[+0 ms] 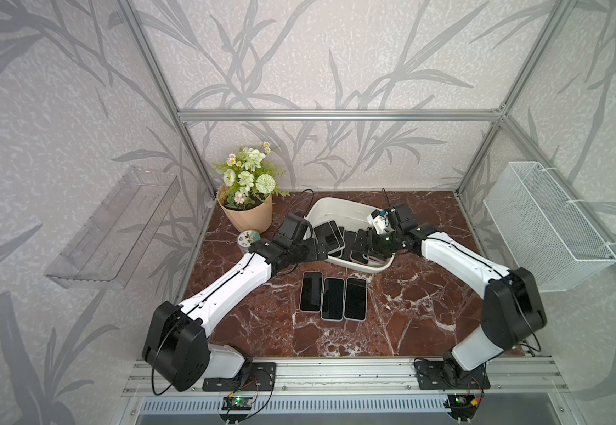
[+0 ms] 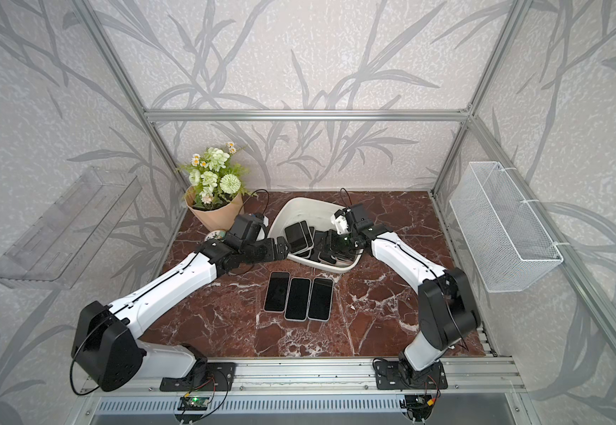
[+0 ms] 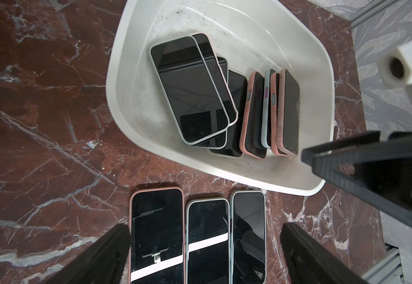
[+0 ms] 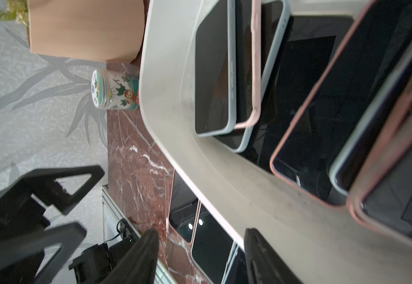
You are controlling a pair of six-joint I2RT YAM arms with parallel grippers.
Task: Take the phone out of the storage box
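Note:
A white box (image 1: 325, 209) holds several phones, some lying flat on the left, others leaning in a row on the right. Three phones (image 1: 332, 297) lie side by side on the marble in front of it. My left gripper (image 1: 315, 248) is at the box's left front, open, with nothing between its fingers. My right gripper hangs over the box's right part, fingers apart, phones beneath it and none visibly held.
A flower pot (image 1: 244, 216) and a small jar (image 4: 115, 90) stand at the left. A clear tray (image 1: 113, 226) and a mesh basket (image 1: 548, 226) hang on the side walls. The right front table is clear.

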